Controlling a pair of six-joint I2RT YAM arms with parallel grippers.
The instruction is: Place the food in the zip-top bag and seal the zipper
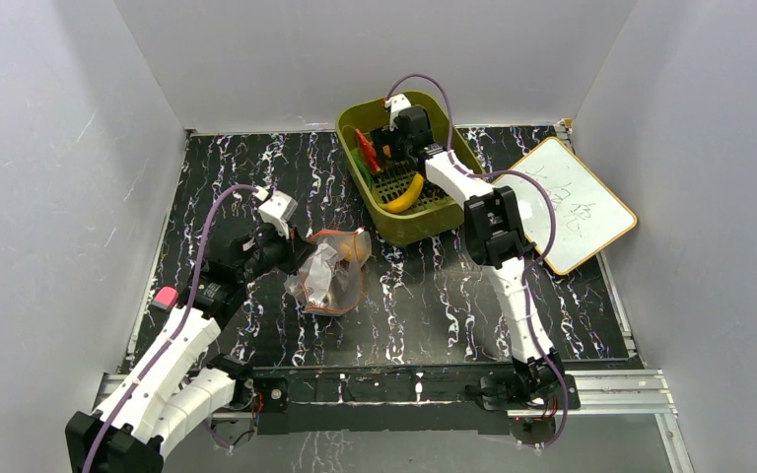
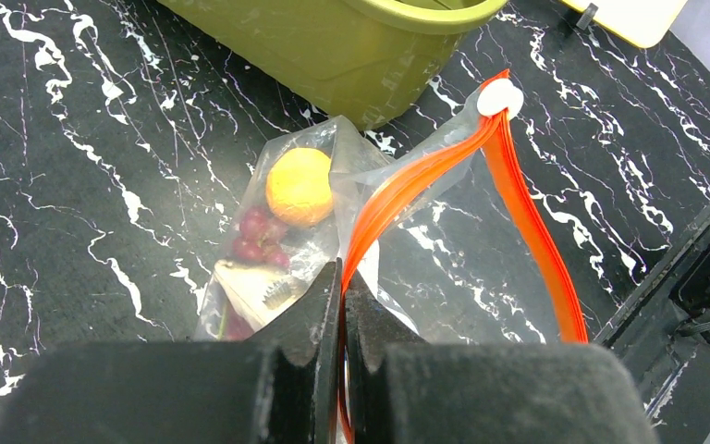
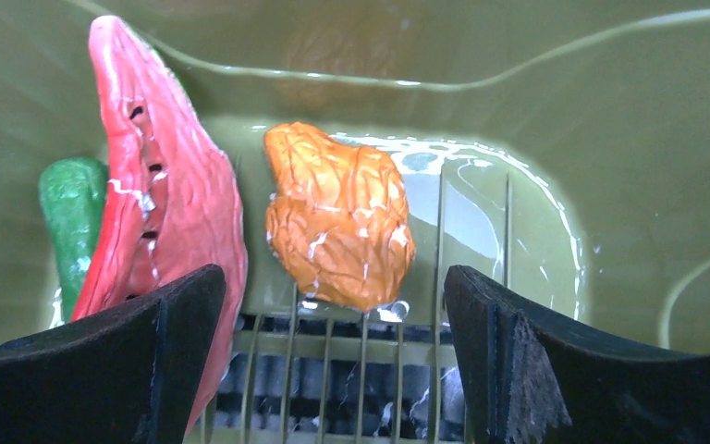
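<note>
My left gripper is shut on the orange-edged rim of the clear zip top bag [image 1: 333,286]. Through the plastic in the left wrist view show an orange [image 2: 299,188], reddish grapes [image 2: 260,239] and a pale wedge [image 2: 257,294]. The bag's mouth gapes, its white slider [image 2: 500,97] at the far corner. Down inside the green basket [image 1: 409,229], my right gripper stands open. An orange-brown lumpy food piece [image 3: 340,217] lies between and just beyond its fingers. To its left are a red watermelon-like slice [image 3: 171,176] and a green item [image 3: 72,222].
A banana [image 1: 404,194] lies in the near part of the basket. The whiteboard [image 1: 572,207] is at the right, and a pink block [image 1: 165,298] sits near the left arm. Bare dark table spreads right of the bag.
</note>
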